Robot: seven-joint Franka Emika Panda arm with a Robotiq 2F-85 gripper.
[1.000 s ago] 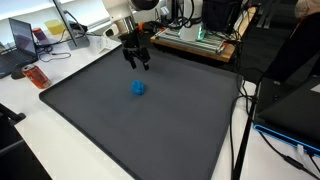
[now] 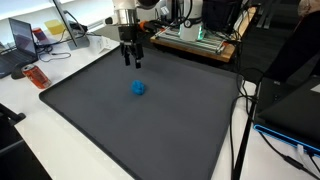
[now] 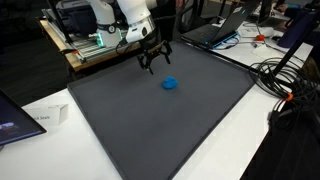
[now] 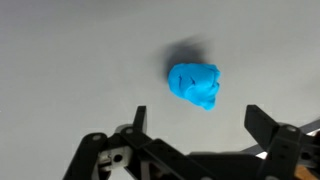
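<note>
A small blue lump of modelling clay lies alone on the dark grey table. My gripper (image 2: 132,66) hangs over the table just behind it in exterior view 1, apart from it. From the other side, the blue object (image 3: 170,83) appears just below and to the right of the gripper (image 3: 159,62). Looking down from the wrist, the object (image 4: 194,83) sits ahead of the gap between the widely spread fingers of the gripper. The gripper is open, with nothing held.
An orange-red can (image 2: 36,77) stands by the table's far left corner, near a laptop (image 2: 24,38). Black cables (image 3: 285,80) lie beyond the table edge. Most of the grey tabletop (image 3: 150,135) is clear.
My gripper has shifted slightly to the left and its fingers have turned a little in exterior view 1. The blue object has stayed in place.
</note>
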